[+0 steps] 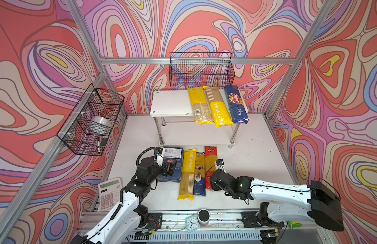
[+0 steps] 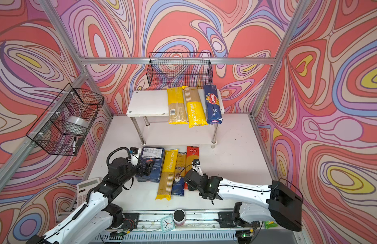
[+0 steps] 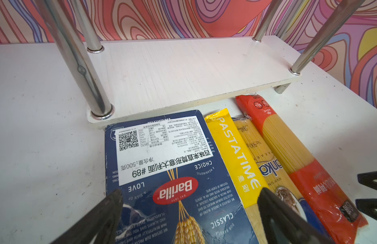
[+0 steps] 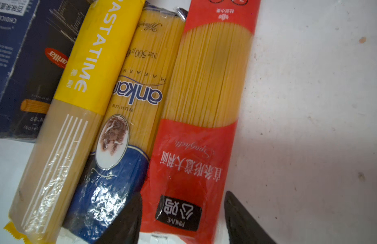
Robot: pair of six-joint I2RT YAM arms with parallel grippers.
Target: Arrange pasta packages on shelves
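Observation:
Below the two-tier shelf lie a blue Barilla box (image 3: 174, 203), a yellow PASTATIME pack (image 4: 74, 130), an Ankara pack (image 4: 135, 101) and a red spaghetti pack (image 4: 200, 89). My right gripper is low over the red pack's near end, its fingers apart on either side of it. My left gripper stands open above the Barilla box. On the upper shelf (image 1: 172, 101) lie two yellow packs (image 1: 199, 99) and a blue Barilla spaghetti pack (image 1: 236, 103) on the right.
The lower shelf board (image 3: 192, 69) is bare. The upper shelf's left part is clear, and steel posts (image 3: 78, 65) stand at the corners. Wire baskets (image 1: 90, 122) hang left and behind. A calculator (image 1: 109, 195) lies front left. The table's right side is free.

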